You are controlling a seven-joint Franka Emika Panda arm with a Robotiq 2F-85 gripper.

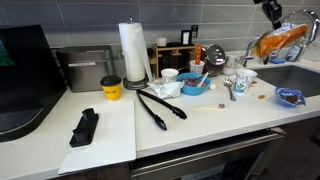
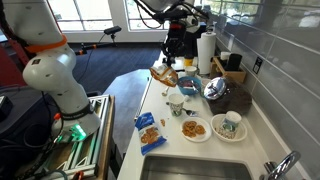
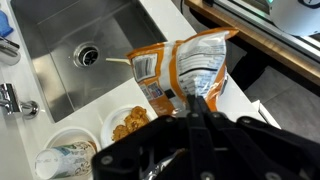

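An orange and white bag hangs from my gripper, which is shut on it in the wrist view. Only the thin edge is pinched, and the fingertips are dark and partly hidden by the bag. In exterior view 1 the orange bag dangles at the upper right, above the sink side of the counter, below the gripper. From exterior view 2 the bag is in the air over the counter, clear of the cup beneath it.
A blue packet, a plate of food and a bowl with a cup stand near the sink. A blue bowl and black tongs lie further left. Bare counter shows at the front.
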